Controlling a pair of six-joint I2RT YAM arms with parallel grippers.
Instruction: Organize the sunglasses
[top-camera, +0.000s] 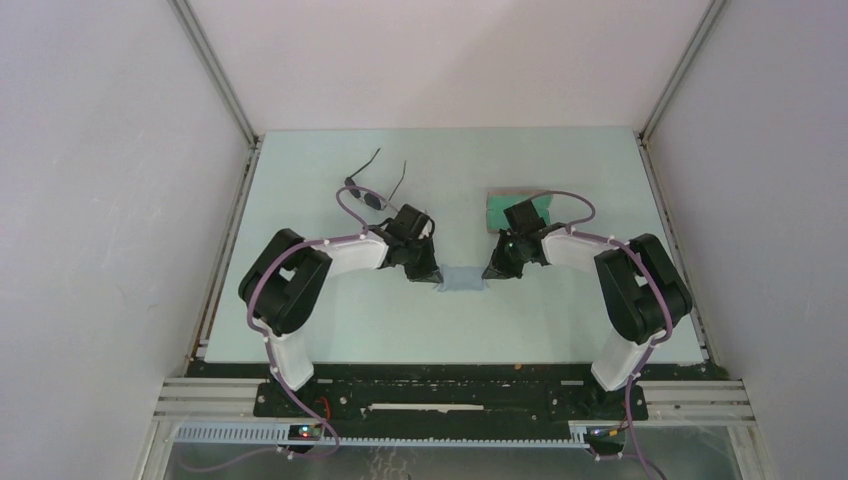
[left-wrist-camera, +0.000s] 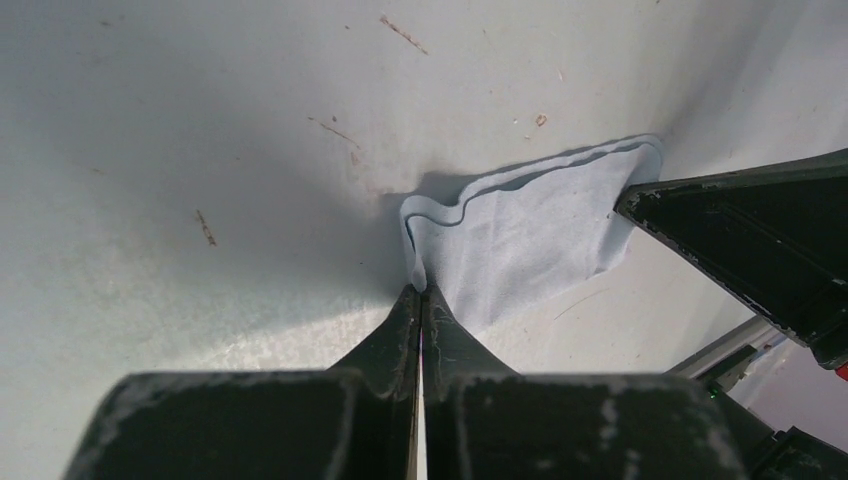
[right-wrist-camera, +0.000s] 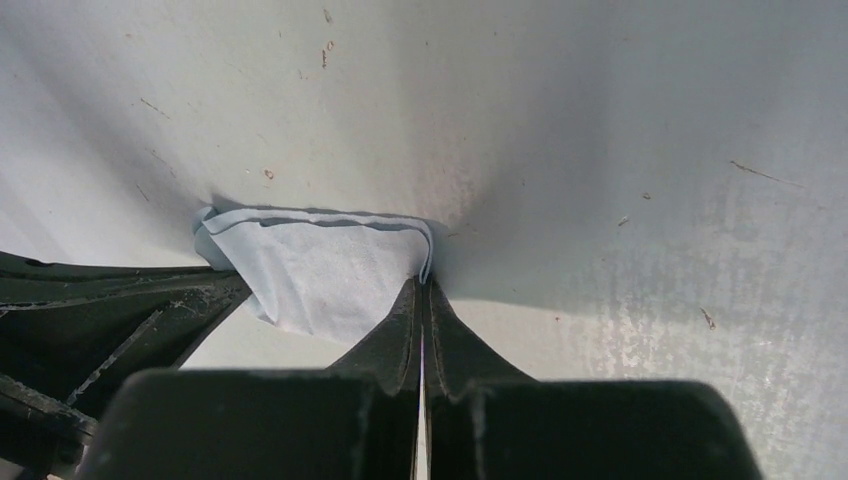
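Note:
A folded light-blue cloth (top-camera: 462, 279) lies on the table between my two grippers. In the left wrist view my left gripper is shut on the near-left edge of the cloth (left-wrist-camera: 530, 230), which bunches up at the fingertips. On the opposite edge, my right gripper is likewise shut with cloth (right-wrist-camera: 330, 265) pinched at its tips. Dark sunglasses (top-camera: 373, 200) rest with their arms unfolded at the back left, beyond my left gripper (top-camera: 436, 276); a cable crosses partly over them. A green-lined open case (top-camera: 498, 212) sits behind my right gripper (top-camera: 487, 274), partly covered by that arm.
The white table (top-camera: 440, 335) is bare in front of the cloth. Walls close in at left, right and back. The two grippers are close together across the cloth.

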